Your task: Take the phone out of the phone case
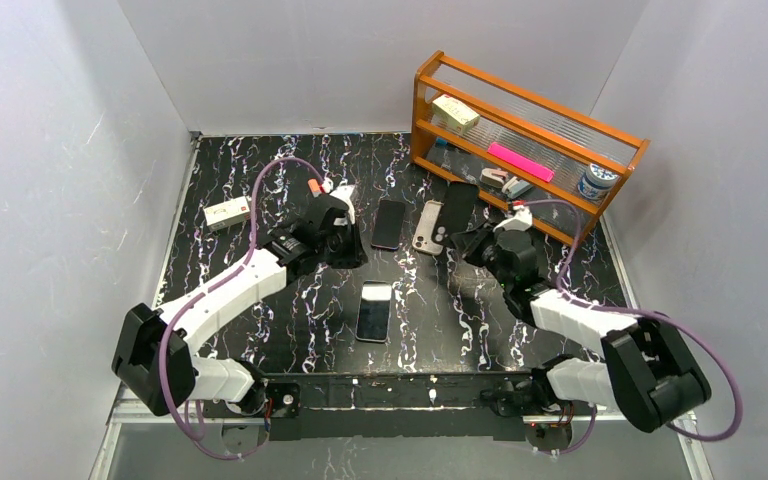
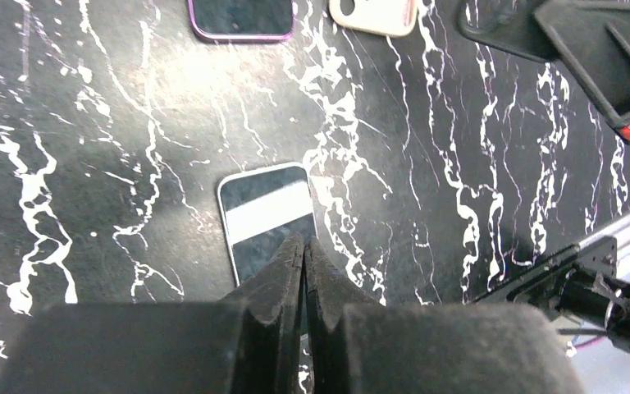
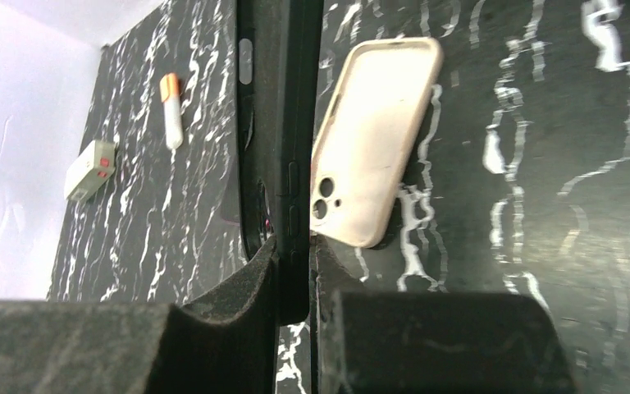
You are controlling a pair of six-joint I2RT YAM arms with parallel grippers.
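Note:
The phone (image 1: 373, 316), dark-screened with a thin pale rim, lies flat and bare on the dark marbled table in front of the left arm. In the left wrist view, my left gripper is shut, fingertips together and empty; they hide the near part of the phone (image 2: 266, 205). The black phone case (image 1: 456, 210) is away to the right, in my right gripper. Seen nearly edge-on in the right wrist view, the case (image 3: 299, 123) is pinched at its lower end, with no phone visible inside.
A purple-edged phone (image 1: 389, 224) and a beige case (image 1: 427, 230) lie mid-table. Behind the right gripper stands a wooden rack (image 1: 530, 105) with several items. A small white box (image 1: 228, 213) sits at left. The front middle of the table is free around the phone.

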